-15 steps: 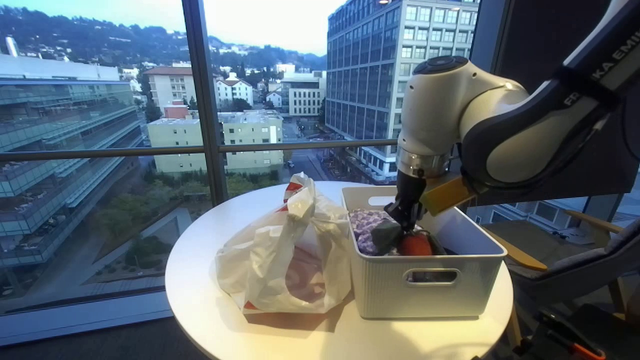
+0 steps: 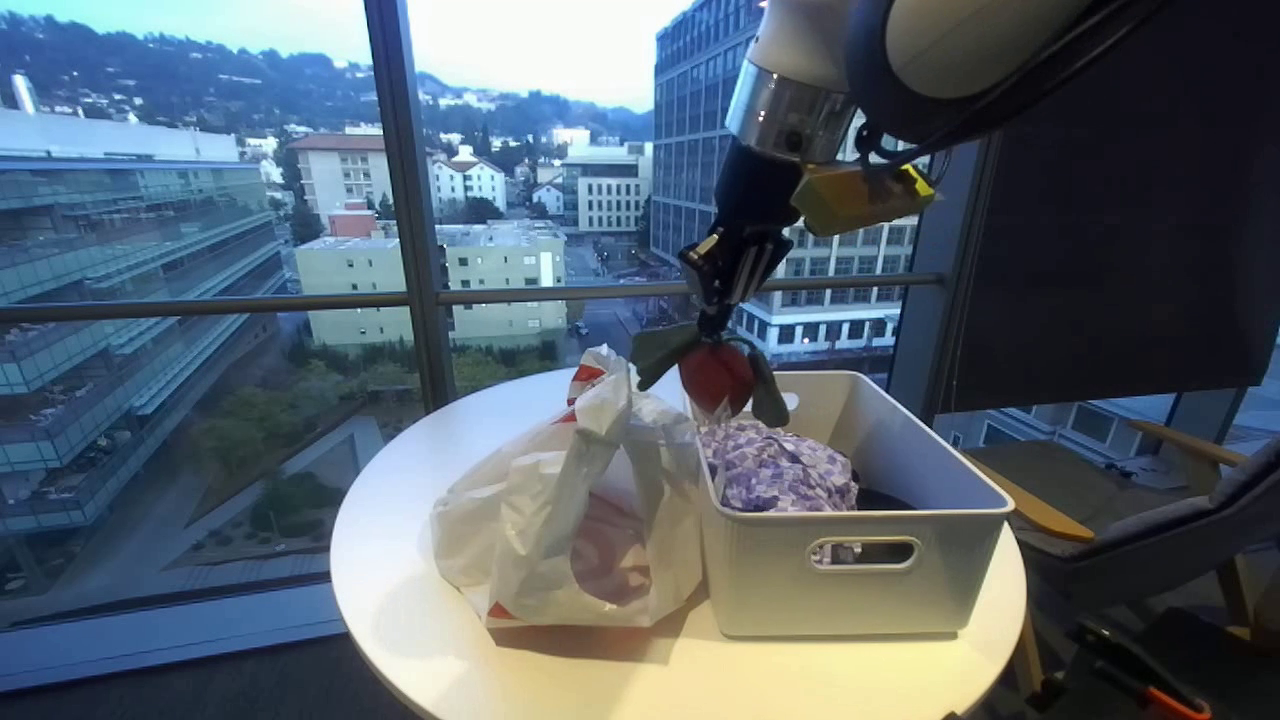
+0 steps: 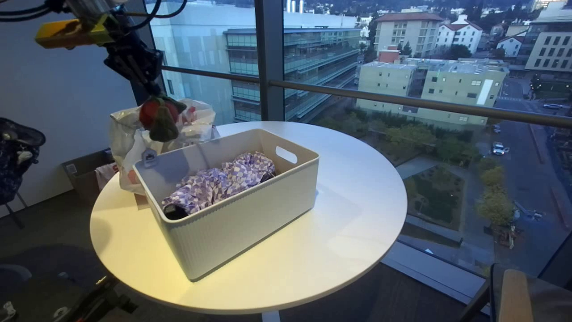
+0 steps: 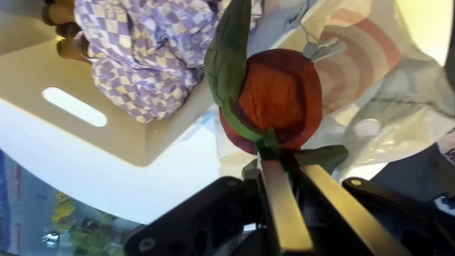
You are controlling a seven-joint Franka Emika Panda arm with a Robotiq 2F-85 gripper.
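A round red plush toy (image 4: 279, 96) with green leaf-like parts hangs from my gripper (image 2: 716, 330), which is shut on its green stem. In the first exterior view the toy is in the air over the side of the bin between bag and bin. The white bin (image 2: 840, 564) holds purple-and-white checked cloth (image 2: 780, 466). Close beside it stands a white plastic bag (image 2: 516, 516) with red markings, its top bunched up. From the wrist, the toy lies over the bag's printed side and hides part of it. What the bag contains is hidden.
Bag and bin stand on a round white table (image 3: 354, 214), which has free room on the bin's window side. Several brown rounded shapes (image 4: 70, 47) lie in the bin beside the cloth. A wooden-armed chair (image 2: 1116, 516) is near the table.
My gripper has risen out of the bin and moved left toward the bag, carrying the red toy. Bag and bin have stayed in place.
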